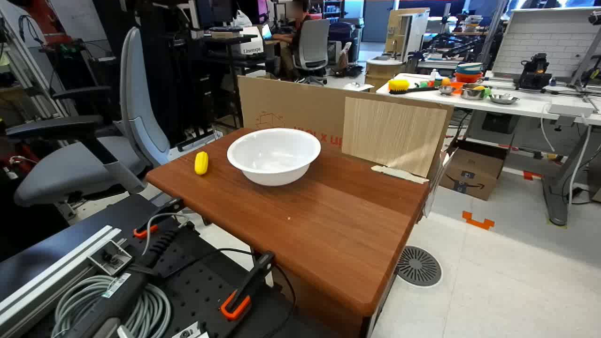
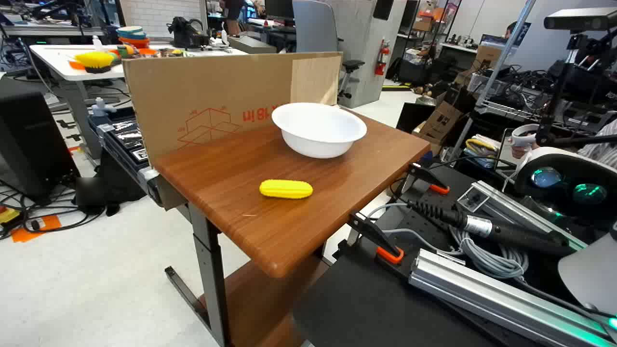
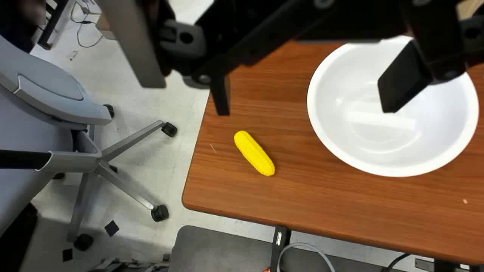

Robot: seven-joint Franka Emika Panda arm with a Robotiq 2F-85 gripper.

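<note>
A yellow toy corn cob (image 1: 201, 163) lies on the brown table near its left end, apart from the bowl. In the second exterior view the corn (image 2: 286, 189) is in front of the white bowl (image 2: 319, 130). My gripper shows only in the wrist view, spread wide open with nothing between its fingers. The corn (image 3: 254, 153) lies below the gripper in that picture, nearer the left finger. Behind the right finger, the bowl (image 3: 392, 149) looks empty. Neither exterior view shows the gripper.
A cardboard panel (image 2: 167, 86) stands along the table's far edge. Black clamps with orange tips (image 1: 248, 293) grip the black platform by the table's near edge. The wooden table (image 1: 338, 236) is bare right of the bowl. A grey chair (image 1: 141, 101) stands beside the left end.
</note>
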